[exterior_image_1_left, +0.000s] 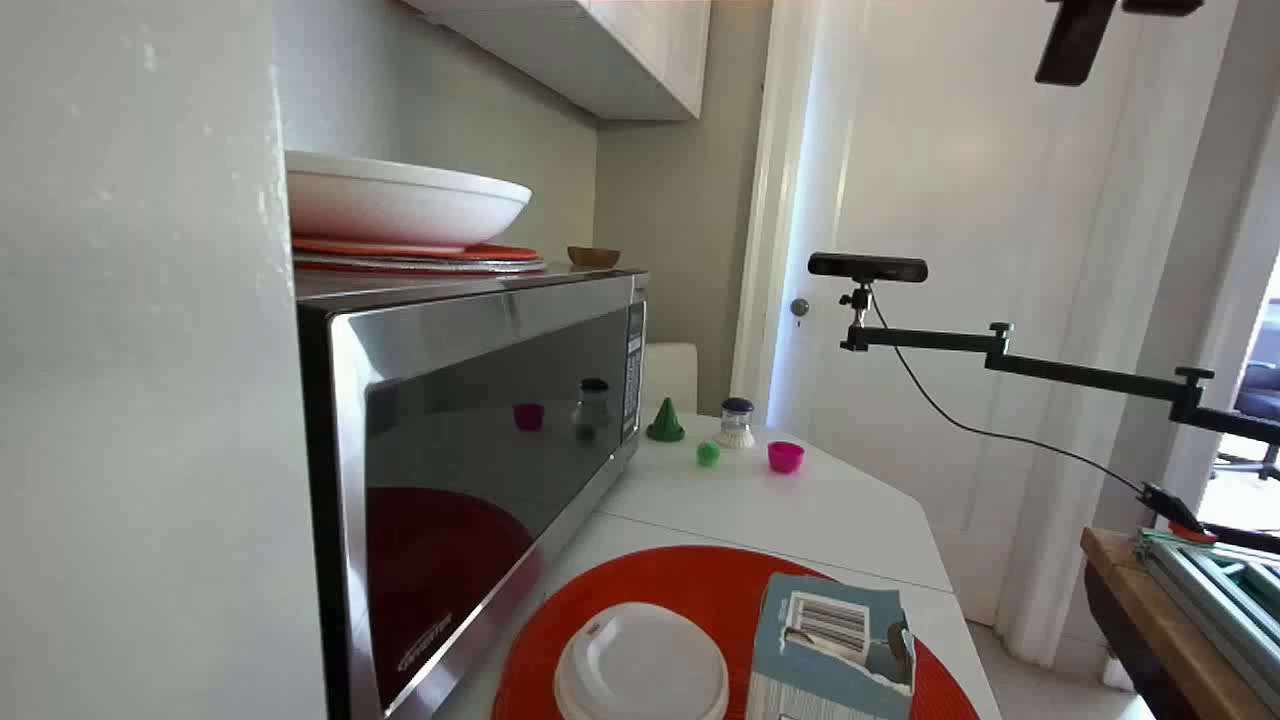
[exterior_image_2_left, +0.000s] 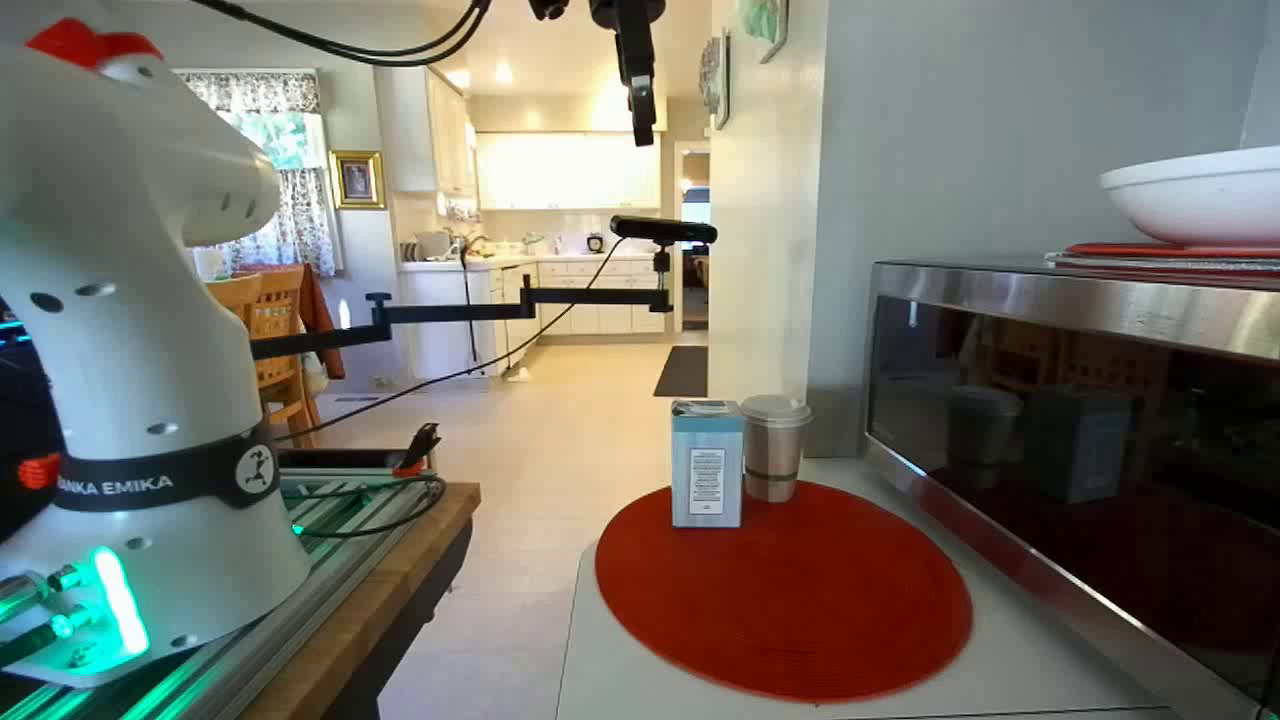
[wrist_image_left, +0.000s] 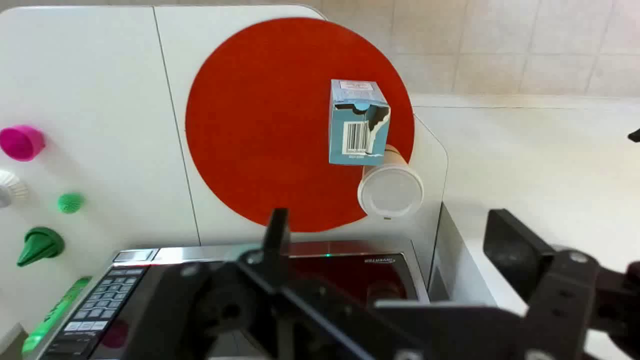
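Note:
My gripper hangs high above the table, open, with its two fingers wide apart and nothing held between them. Below, a blue-grey box (wrist_image_left: 358, 135) with a torn top stands upright on a round red mat (wrist_image_left: 264, 126). Close beside the box is a paper cup (exterior_image_2_left: 771, 462) with a white lid (wrist_image_left: 392, 191). Off the mat on the white table are a magenta cup (exterior_image_1_left: 785, 456), a green ball (exterior_image_1_left: 708, 454), a green cone (exterior_image_1_left: 666, 422) and a clear, dark-capped jar (exterior_image_1_left: 737, 422).
A steel microwave (exterior_image_1_left: 480, 456) runs along the wall side of the table. On top of it are a large white bowl (exterior_image_1_left: 402, 202) and a small wooden bowl (exterior_image_1_left: 593, 257). A camera on a black jointed arm (exterior_image_2_left: 456, 312) stands across from it. Much of the mat is bare.

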